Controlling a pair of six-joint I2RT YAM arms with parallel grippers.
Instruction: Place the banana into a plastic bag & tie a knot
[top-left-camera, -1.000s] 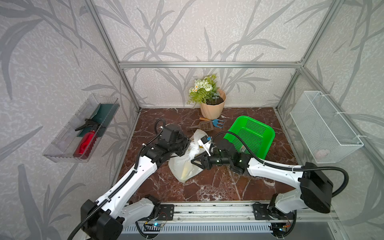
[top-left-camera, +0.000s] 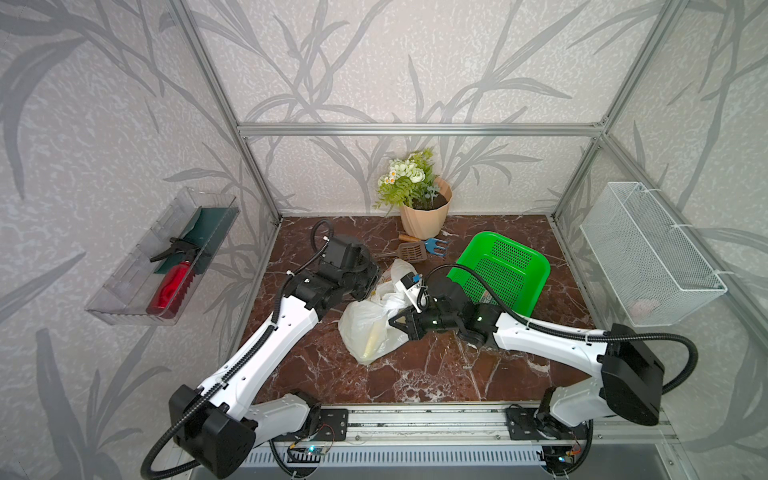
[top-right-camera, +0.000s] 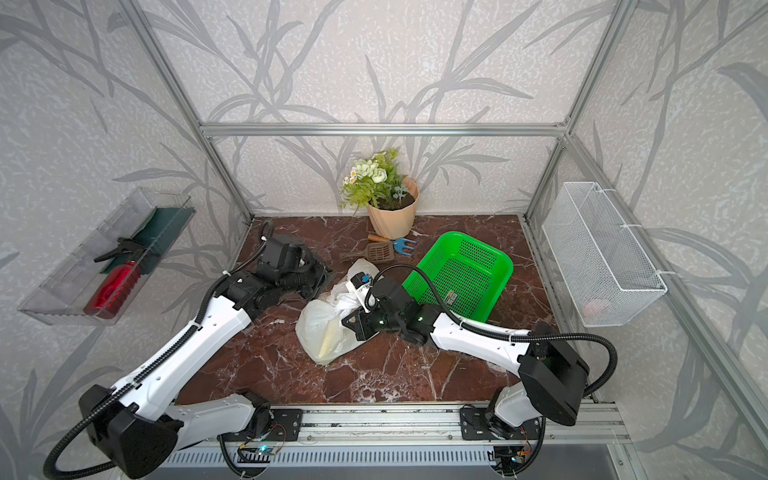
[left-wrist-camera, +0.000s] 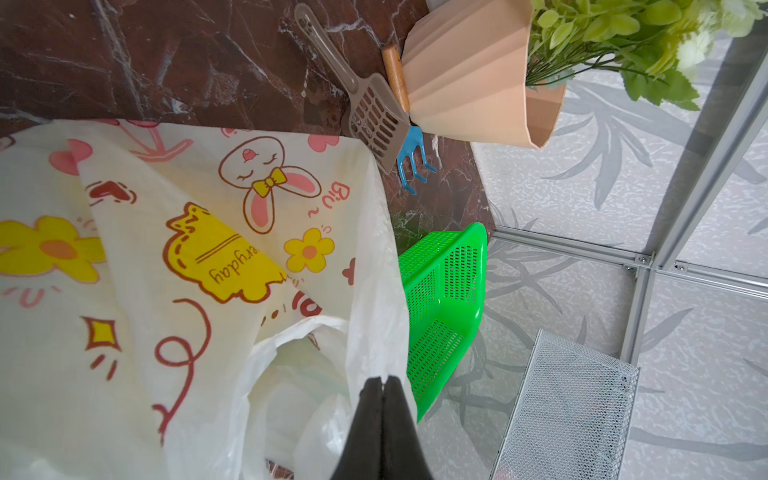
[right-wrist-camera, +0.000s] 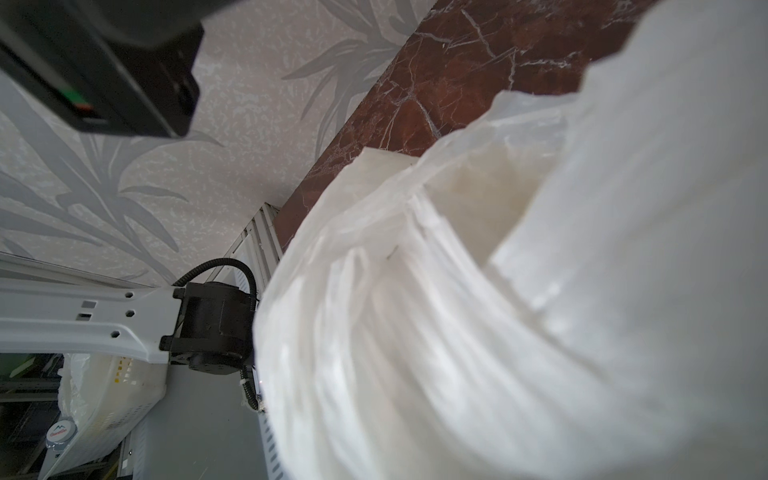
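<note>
A white printed plastic bag (top-left-camera: 360, 332) lies on the marble table between both arms, with a pale yellow shape, likely the banana (top-right-camera: 328, 340), showing through it. My left gripper is shut above the bag's printed upper part, with no material visible between its fingertips. My right gripper is at the bag's gathered middle in both top views; its fingertips are hidden in the white plastic in the right wrist view, so what lies between them cannot be seen.
A green basket (top-left-camera: 496, 272) stands to the right, a flower pot (top-left-camera: 424, 220) at the back, with a slotted spatula (top-left-camera: 412, 253) and blue fork (top-left-camera: 434, 245) before it. Wire and clear racks hang on the side walls. The front left table is clear.
My left arm has risen and moved slightly toward the back, away from the bag's middle. My right gripper has shifted slightly to the right.
</note>
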